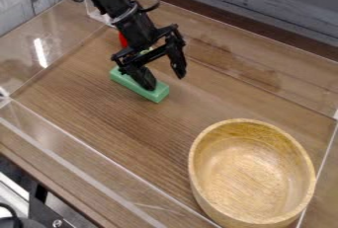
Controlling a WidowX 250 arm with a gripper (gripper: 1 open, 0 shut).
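Note:
The black robot arm reaches in from the upper left of the camera view, its gripper [161, 62] open just above a green oblong block [153, 91] that lies on the wooden table. The lower finger hangs over the block; whether it touches the block cannot be told. A red object [122, 39] is partly hidden behind the arm.
A large round tan bowl [251, 173] takes up the lower right. The wooden table [238, 84] is clear across the middle right and lower left. A panelled wall runs along the back, and a dark cable shows at the bottom left corner.

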